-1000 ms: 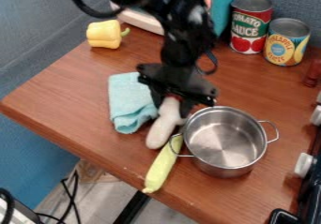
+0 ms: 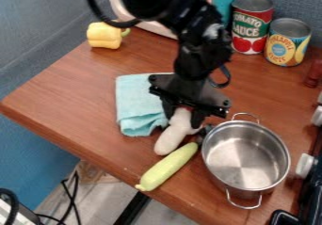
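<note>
The black gripper [image 2: 189, 102] points down over a pale elongated object [image 2: 174, 135], like a white vegetable or toy, at the edge of a light blue cloth [image 2: 136, 104]. Whether its fingers are closed on that object is hard to tell. A steel pot [image 2: 246, 156] with two handles sits to the right. A pale green corn cob or squash [image 2: 168, 166] lies diagonally left of the pot.
A yellow pepper [image 2: 105, 34] lies at the back left. A tomato can [image 2: 250, 26], another can [image 2: 287, 45] and a teal container stand at the back right. Black equipment [image 2: 306, 196] borders the right. The table's left part is otherwise clear.
The pot has shifted slightly right and turned, with its handles now pointing up and down in view. The gripper has moved slightly right, and the pale object has shifted a little with it.
</note>
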